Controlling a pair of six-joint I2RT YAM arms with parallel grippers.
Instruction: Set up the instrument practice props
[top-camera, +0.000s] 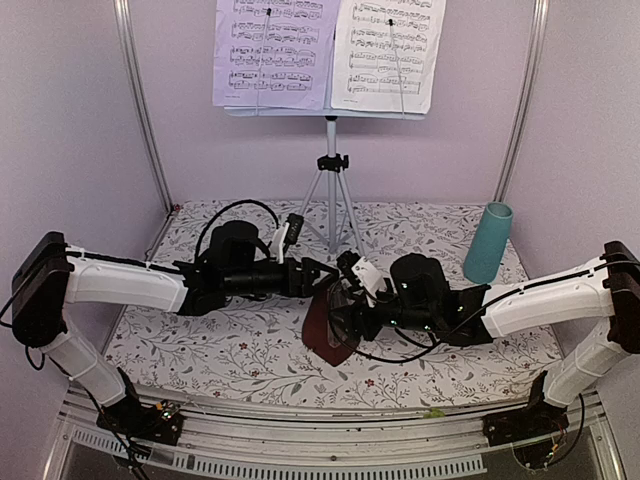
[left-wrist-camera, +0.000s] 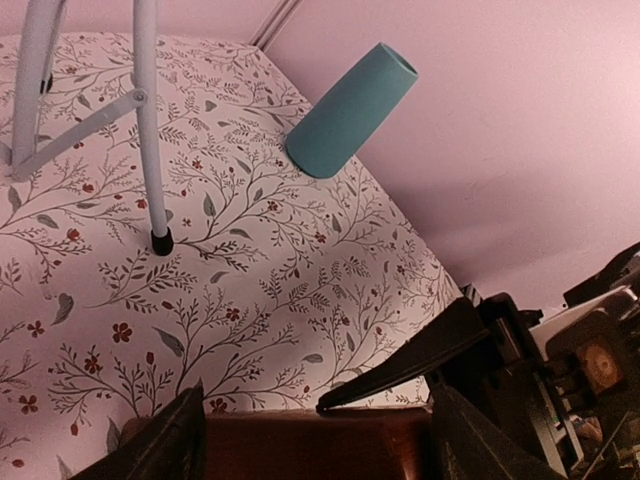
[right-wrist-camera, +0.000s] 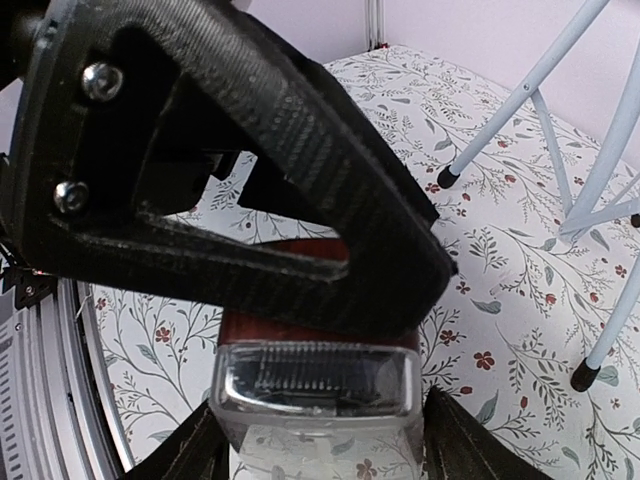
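Note:
A dark red-brown tapered body (top-camera: 320, 335), which looks like a metronome, stands at the middle front of the table. A clear plastic cover (right-wrist-camera: 320, 380) sits against its face. My left gripper (top-camera: 328, 278) reaches the body's upper end; in the left wrist view the brown surface (left-wrist-camera: 300, 445) fills the space between its fingers. From the right, my right gripper (top-camera: 350, 305) has its fingers (right-wrist-camera: 195, 445) on both sides of the clear cover. Whether the cover is fully seated cannot be told. The left gripper's black frame hides part of the brown body in the right wrist view.
Behind the grippers stands a music stand (top-camera: 332, 185) with sheet music (top-camera: 275, 50) on it; its legs spread over the back of the table. A teal cup-like cylinder (top-camera: 488, 243) is at the back right. The flowered tabletop (top-camera: 220, 350) is clear at front left.

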